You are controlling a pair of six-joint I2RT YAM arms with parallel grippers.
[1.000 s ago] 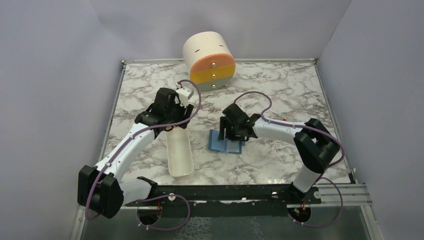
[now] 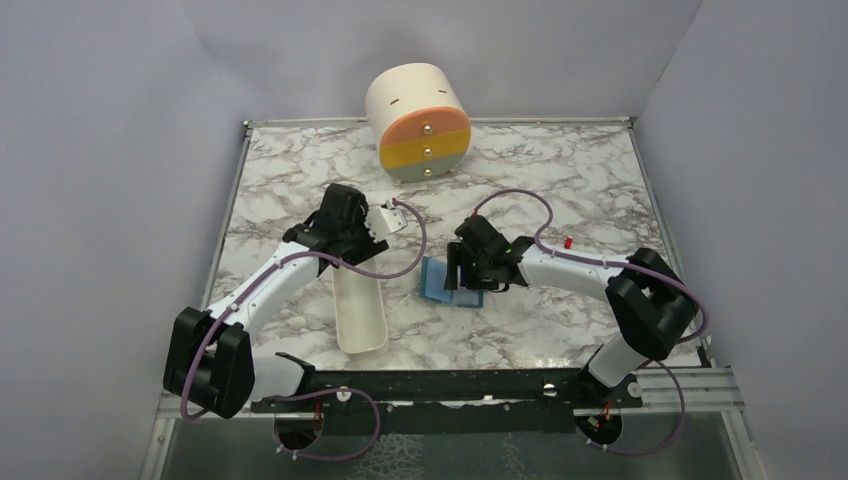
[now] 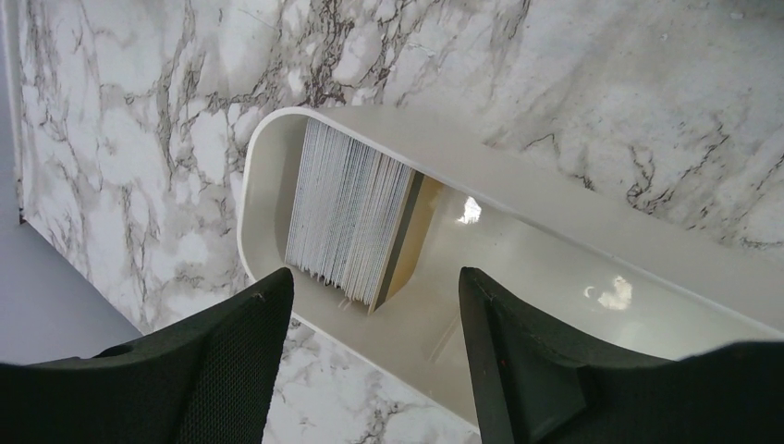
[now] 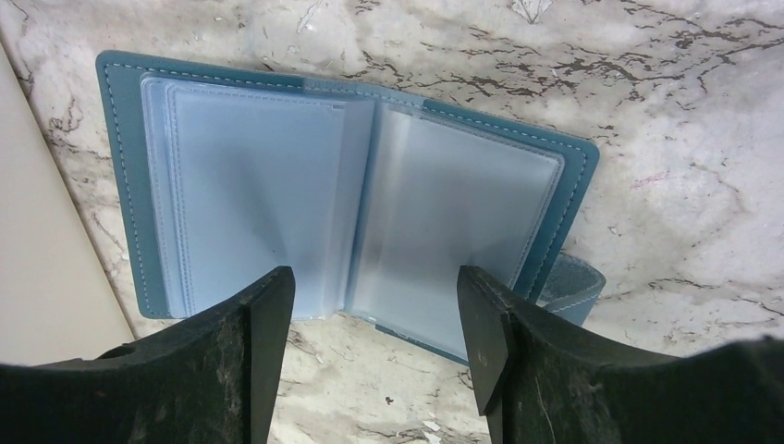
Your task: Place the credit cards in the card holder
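A white elongated tray point(image 2: 359, 310) holds a tightly packed stack of cards point(image 3: 347, 208) at one end. My left gripper hovers open over the tray, fingers apart around empty space. The blue card holder point(image 4: 250, 194) lies spread open on the marble table, with clear sleeves on both halves. My right gripper is above the holder's lower edge, its fingers apart with nothing seen between them. In the top view both grippers partly hide the tray and holder.
A cream cabinet point(image 2: 415, 90) with orange, yellow and green drawers stands at the back. A small red object point(image 2: 568, 242) lies at the right, partly behind the right arm. The back right of the table is clear, and grey walls surround it.
My left gripper has moved a little right and toward the front, turning slightly. My right gripper has shifted slightly right and toward the front over the holder.
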